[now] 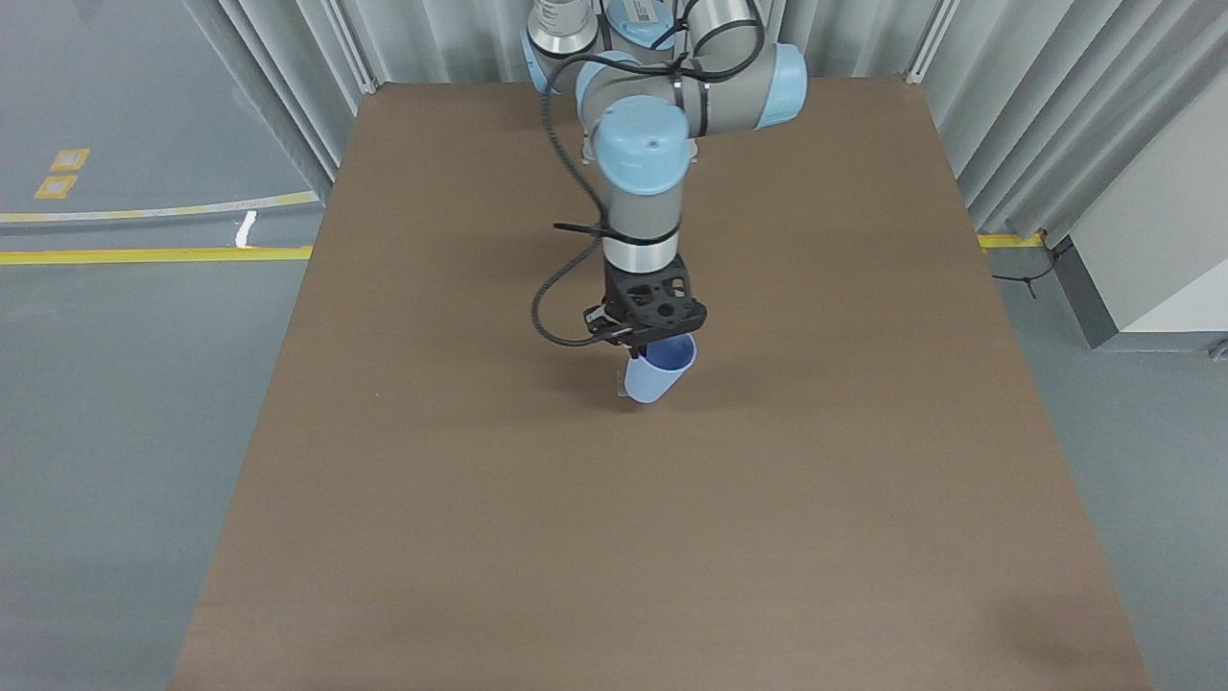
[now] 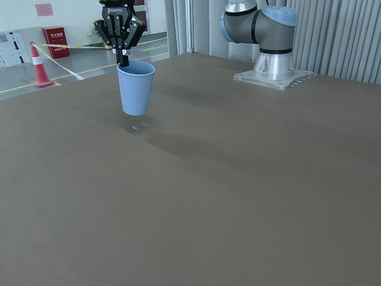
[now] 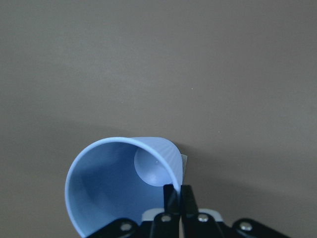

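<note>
A light blue ribbed cup (image 1: pixel 653 376) (image 2: pixel 134 92) (image 3: pixel 104 193) hangs upright or slightly tilted from my gripper (image 1: pixel 639 345) (image 2: pixel 122 59) just above the table. The black fingers are shut on the cup's rim, seen at the lower middle of the wrist view. A small pale flat piece (image 2: pixel 141 126) lies on the table beneath the cup, partly hidden behind it in the front and wrist views.
The brown table (image 1: pixel 460 484) is otherwise bare, with wide free room around the cup. The robot's base (image 2: pixel 272 77) stands at the back edge, in front of grey curtains.
</note>
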